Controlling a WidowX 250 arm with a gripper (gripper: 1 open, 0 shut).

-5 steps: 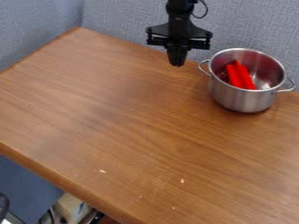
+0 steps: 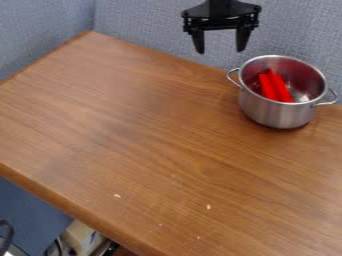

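Note:
A black gripper (image 2: 219, 38) hangs at the top centre of the camera view, above the back edge of the table, open with nothing between its fingers. It is apart from and above-left of a steel pot (image 2: 278, 113) with two side handles, which stands at the back right of the wooden table. Red objects (image 2: 275, 86) lie inside the pot; their exact number and shape are hard to tell.
Grey padded walls border the table at the back and left. The table's left and middle are clear apart from small pale specks near the front. Some cables show at the lower left, off the table.
The gripper has risen and moved slightly right over the last second, and its fingers now stand visibly apart. The pot and its contents have not moved.

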